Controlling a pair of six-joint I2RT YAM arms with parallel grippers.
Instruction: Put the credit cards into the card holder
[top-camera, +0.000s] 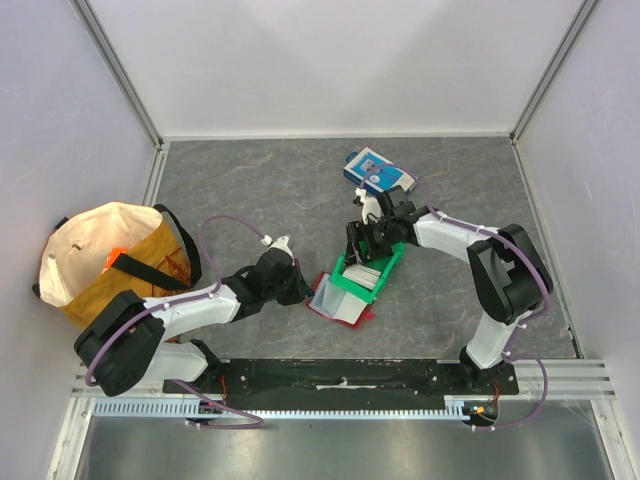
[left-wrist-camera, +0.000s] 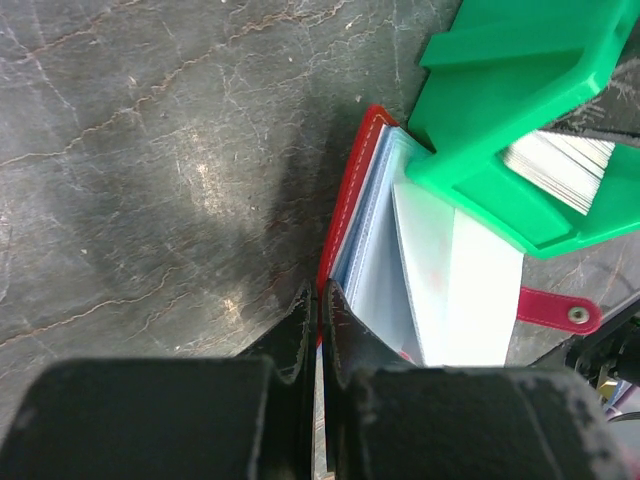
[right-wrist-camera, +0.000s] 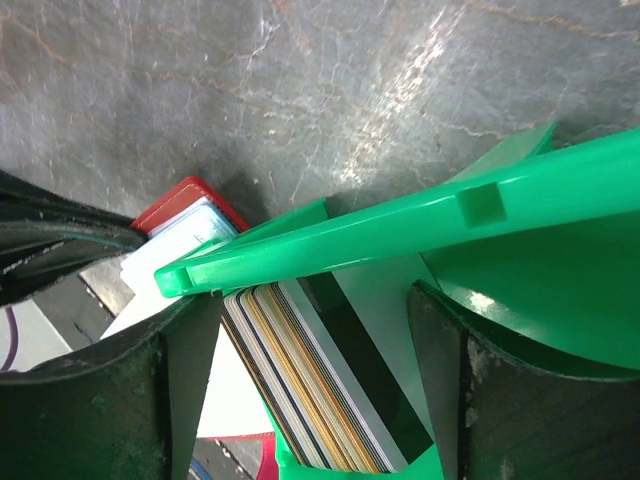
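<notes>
The open card holder (top-camera: 340, 304), red-edged with clear sleeves, lies tilted on the table, partly under the green box's corner. My left gripper is shut at its edge, the thin red border (left-wrist-camera: 352, 190) running between the fingertips. Inside the green box (right-wrist-camera: 390, 232) stands a row of credit cards (right-wrist-camera: 300, 375), packed on edge, with a dark one (right-wrist-camera: 365, 365) at one end. My right gripper is in the box, its fingers apart on either side of the cards, gripping none that I can see. White sheets (left-wrist-camera: 470, 290) show in the holder.
A blue and white box (top-camera: 378, 170) lies behind the green box. On the left stands a tan bag (top-camera: 120, 260) with black straps. Bare grey table lies between bag and holder and at the right.
</notes>
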